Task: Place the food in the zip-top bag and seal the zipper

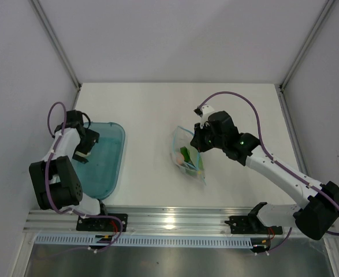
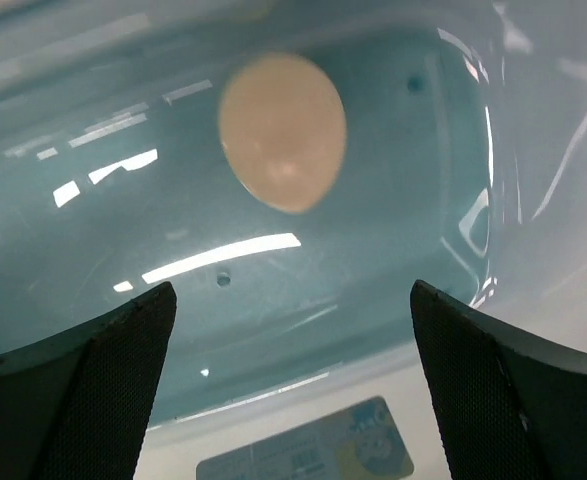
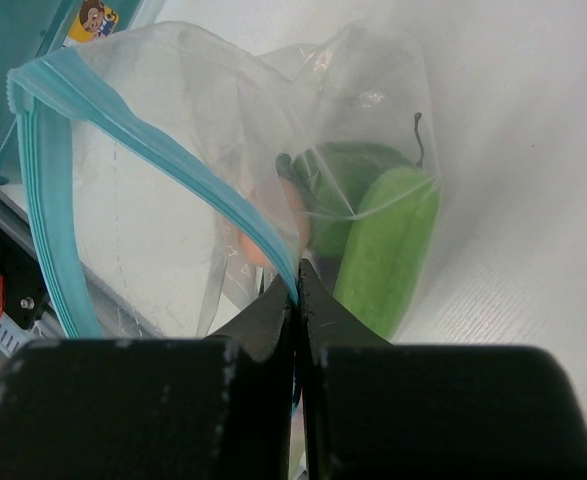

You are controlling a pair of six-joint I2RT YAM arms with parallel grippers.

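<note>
In the teal tray at the left, a pale oval food piece lies on the bottom. My left gripper hangs open over it, nothing between its fingers. The zip top bag stands on the table in the middle, holding a green cucumber, a dark green pepper and an orange-pink round item, partly hidden. My right gripper is shut at the bag's teal zipper edge, with that thin edge running into its fingertips.
The white table is clear behind and between tray and bag, and right of the bag. Grey walls flank the table; a metal rail runs along the front edge.
</note>
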